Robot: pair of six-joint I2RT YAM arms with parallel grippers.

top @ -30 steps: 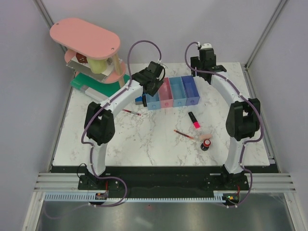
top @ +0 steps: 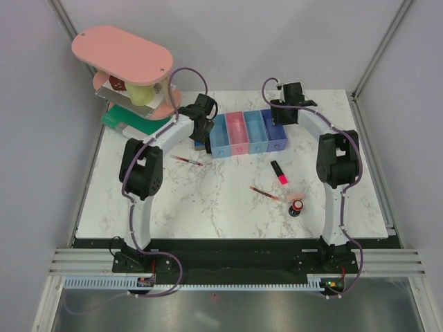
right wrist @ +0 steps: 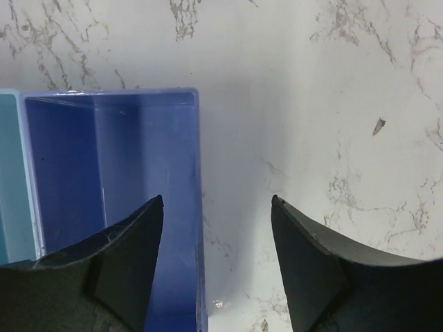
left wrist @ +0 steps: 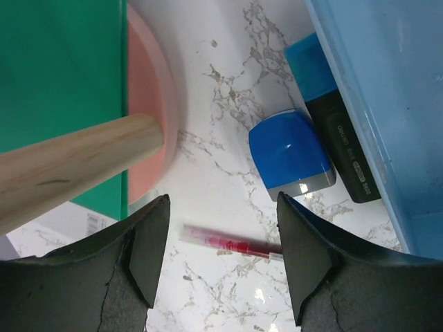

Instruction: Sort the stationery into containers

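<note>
My left gripper is open above the table, just left of the containers, with nothing between its fingers. Ahead and to its right lies a small blue block-shaped item [left wrist: 289, 149] with a pale end. A black stick with a blue cap [left wrist: 342, 138] lies beside it, along the wall of the light-blue container [left wrist: 422, 90]. Below runs a red pen [left wrist: 232, 244]. My right gripper stands open at the right wall of the dark-blue container [right wrist: 149, 145], one finger on each side in view, holding nothing. The part of that container visible there is empty.
Pink [top: 237, 131] and blue [top: 255, 131] containers fill the middle of the row. A black-and-pink item [top: 279, 172], a red pencil [top: 265, 194], an eraser-like piece [top: 295, 196] and an ink bottle [top: 296, 208] lie front right. A tiered shelf [top: 124, 55] overhangs back left.
My left gripper has moved left from over the light-blue container to beside the row. My right gripper has come forward and left to the dark-blue container. The table items have not moved.
</note>
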